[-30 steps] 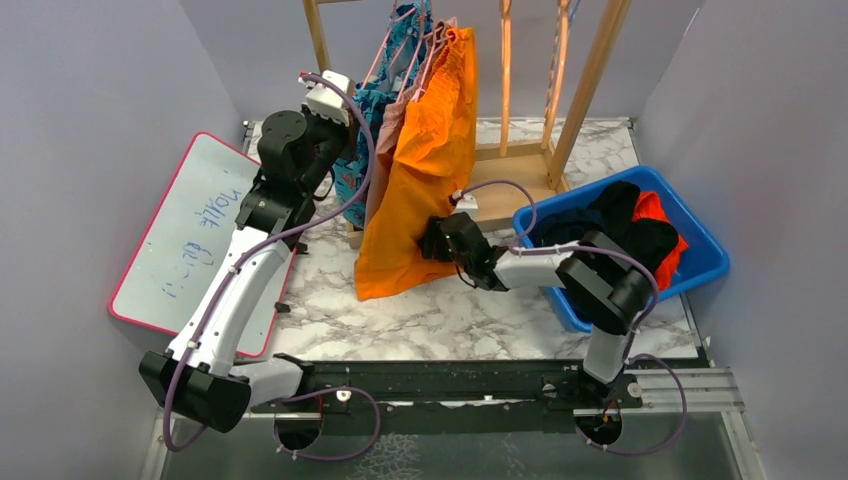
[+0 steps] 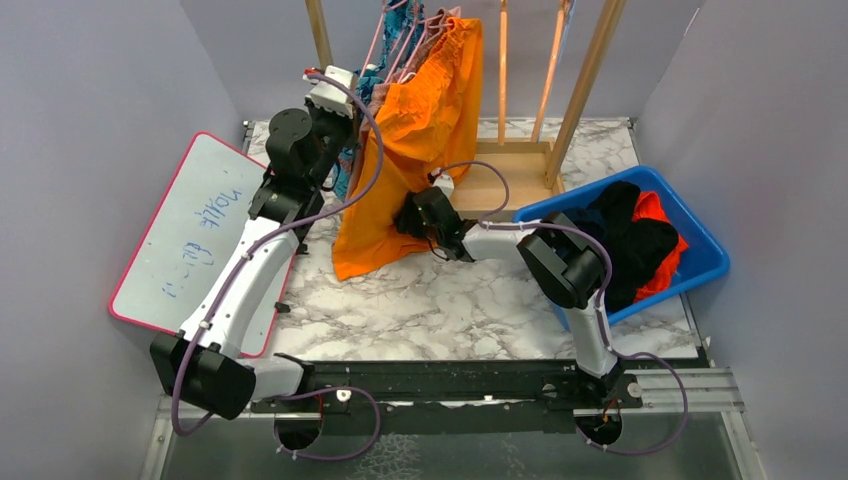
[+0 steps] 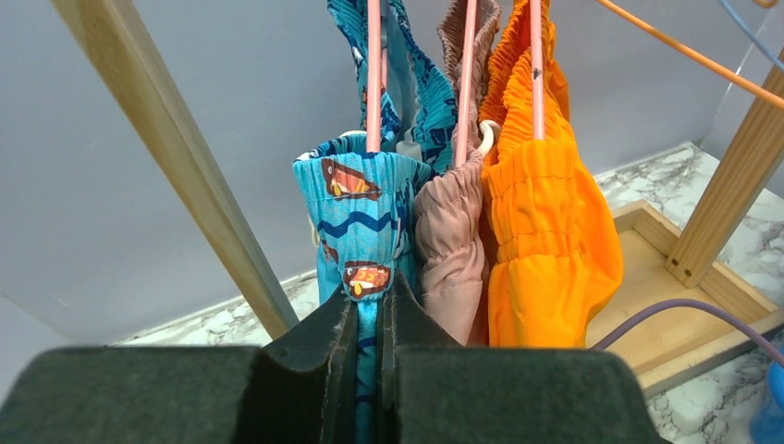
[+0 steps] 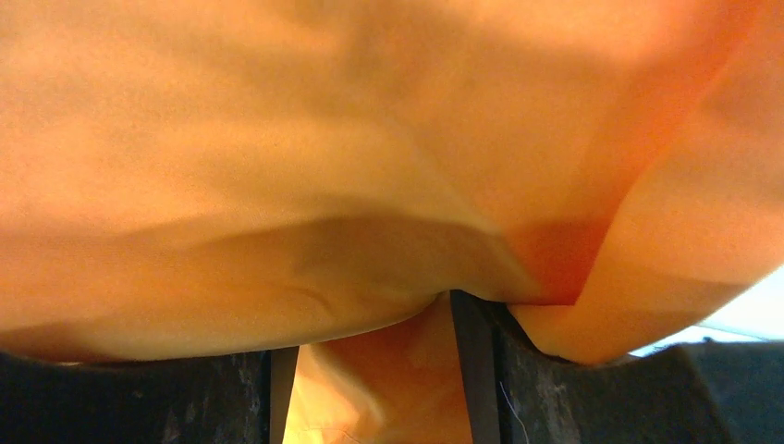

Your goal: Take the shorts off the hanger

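Note:
Orange shorts hang from a pink hanger on the rack, with pink-beige shorts and blue patterned shorts beside them. In the left wrist view my left gripper is shut on the blue shorts, just below their gathered waistband. A pink hanger still runs into that waistband. My right gripper is up against the orange cloth; its fingers stand apart, with orange fabric showing behind the gap. Whether cloth lies between them I cannot tell. In the top view the left fingertips are hidden.
At the right stands a blue bin holding dark and red clothes. Wooden rack posts rise around the hanging clothes. A whiteboard lies at the left. The front of the marble table is clear.
My right gripper has moved left, pushing the orange shorts' lower part leftward. The hanging clothes have shifted slightly.

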